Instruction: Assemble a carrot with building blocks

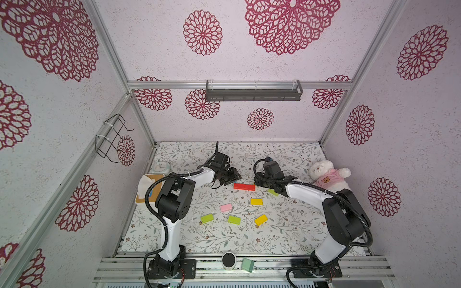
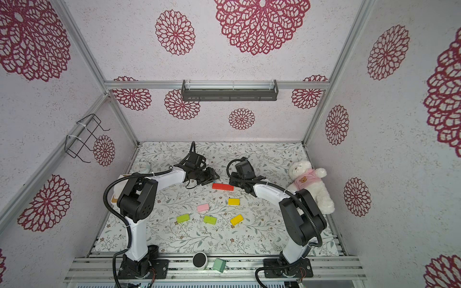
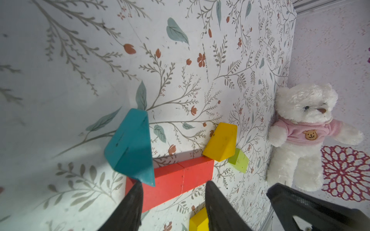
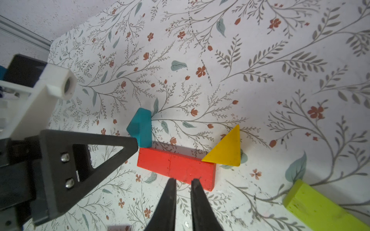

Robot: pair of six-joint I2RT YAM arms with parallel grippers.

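Note:
Two red blocks (image 4: 176,167) lie end to end as one bar. A teal wedge (image 4: 145,129) stands near one end, by my left gripper, and a yellow triangular block (image 4: 227,148) by the other; whether they touch the bar I cannot tell. My left gripper is open, with no block between its fingers and the bar lying beyond them. My right gripper has a narrow empty gap between its fingertips, in front of the bar's right end. A green block (image 4: 323,207) rests to its right.
Nearer the front lie two yellow blocks (image 1: 256,201), a pink block (image 1: 225,207) and two green blocks (image 1: 207,218). A brown box (image 1: 140,200) stands at the left, a white teddy bear (image 1: 331,176) at the right. Behind the bar, beyond the teal wedge and the yellow triangular block, the table (image 1: 245,158) is clear.

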